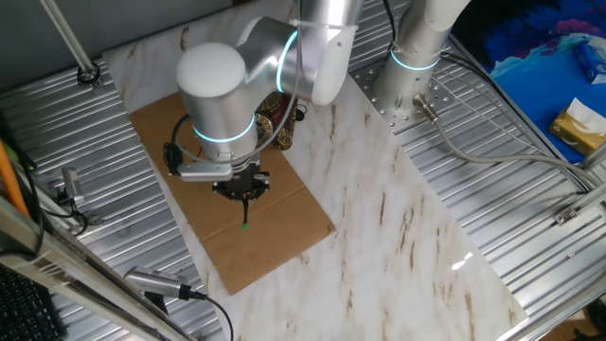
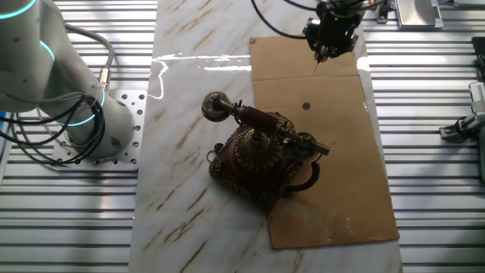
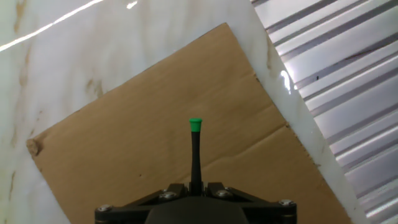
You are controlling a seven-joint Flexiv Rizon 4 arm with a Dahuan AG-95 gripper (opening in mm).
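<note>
An antique-style red-brown and brass telephone [image 2: 254, 155] stands on the marble tabletop, partly over the cardboard sheet, its handset resting across the top. In exterior view 1 the arm covers much of this telephone [image 1: 281, 121]. My gripper is shut, its slim black fingers together as one stem with a green tip. Nothing shows between them. The gripper [image 1: 245, 226] hangs above the cardboard, well away from the telephone. Only bare cardboard [image 3: 149, 118] and table lie beneath it in the wrist view; the telephone is out of that view.
The marble table [image 1: 379, 218] is clear to the cardboard's right in exterior view 1. Slatted metal rails [image 1: 85, 161] flank it. A camera-like metal device [image 1: 156, 282] with a cable stands by the near left edge. A tissue box [image 1: 579, 128] lies off to the right.
</note>
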